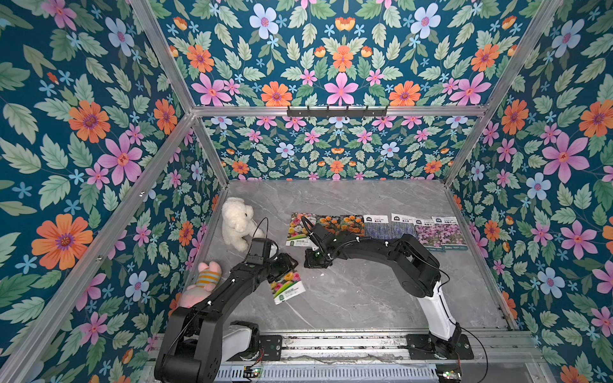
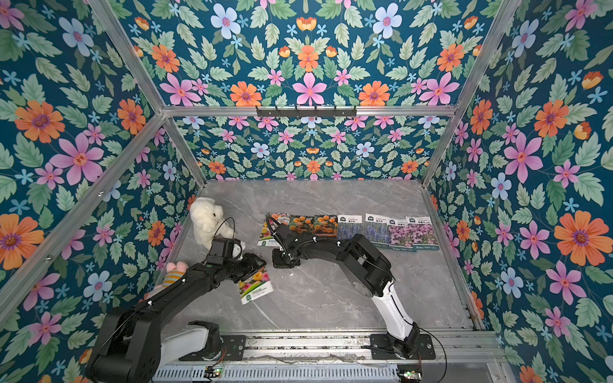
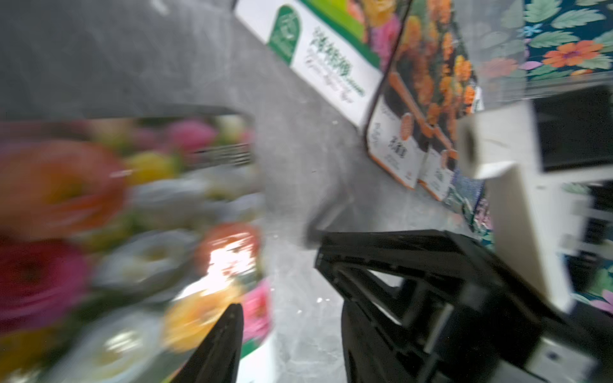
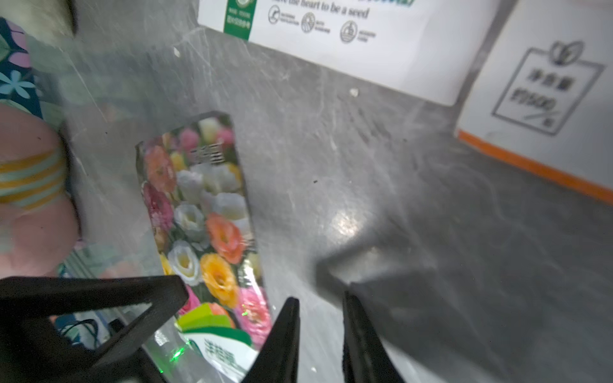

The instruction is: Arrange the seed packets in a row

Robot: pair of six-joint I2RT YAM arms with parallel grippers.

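A loose seed packet with ranunculus-like flowers (image 1: 287, 288) lies askew below my left gripper (image 1: 283, 268), which partly covers it in the top views; its fingertips are at the bottom of the left wrist view, apparently apart. The other packets form a row behind: bright flowers (image 1: 298, 224), orange marigolds (image 1: 348, 223), lavender (image 1: 376, 228) and pink blooms (image 1: 450, 231). My right gripper (image 1: 311, 260) is low in front of the row's left part, right of the loose packet, its fingers close together; I cannot see anything clearly between them.
A white plush toy (image 1: 237, 220) sits at the back left and a pink striped plush (image 1: 201, 287) at the front left. The front middle and right of the grey table (image 1: 383, 300) are bare.
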